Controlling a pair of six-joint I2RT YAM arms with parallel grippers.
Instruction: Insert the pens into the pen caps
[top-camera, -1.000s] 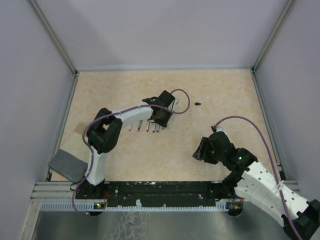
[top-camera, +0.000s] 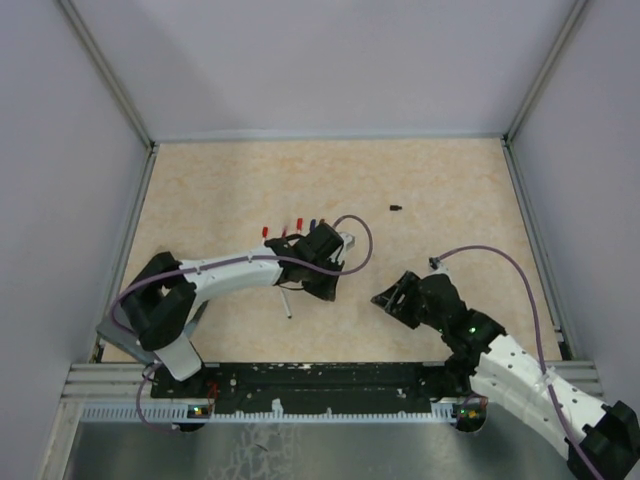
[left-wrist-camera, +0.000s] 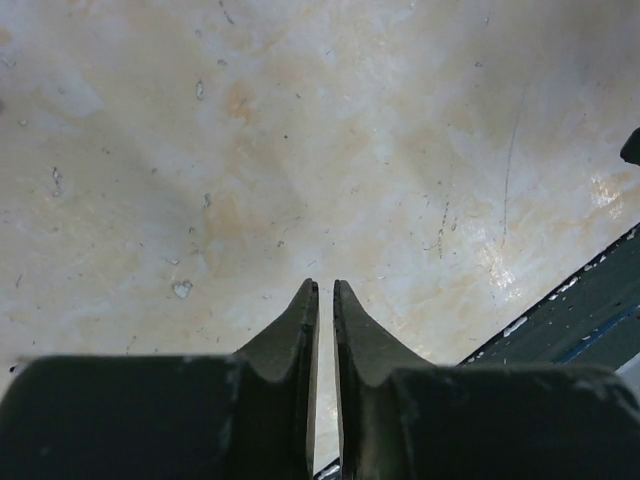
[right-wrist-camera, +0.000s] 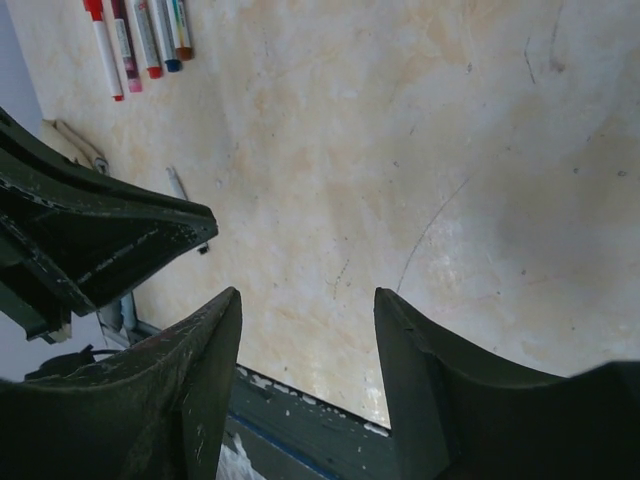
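Observation:
A thin white uncapped pen (top-camera: 286, 303) lies on the table left of my left gripper. In the right wrist view this pen (right-wrist-camera: 177, 184) is partly hidden behind the left gripper's dark fingers. My left gripper is shut apart from a slim gap between its tips, with nothing in it. Low over the table, my right gripper stands open and empty, facing the left one. A small black cap (top-camera: 396, 208) rests alone toward the back right.
Several capped markers lie in a row behind the left arm, including a red-capped one (right-wrist-camera: 104, 52); the arm hides much of them from above. A grey box (top-camera: 112, 335) sits at the left edge. The back and right of the table are otherwise clear.
The white pen now lies on the table. My left gripper moved toward the front; the right gripper shifted left and turned, bringing the two closer.

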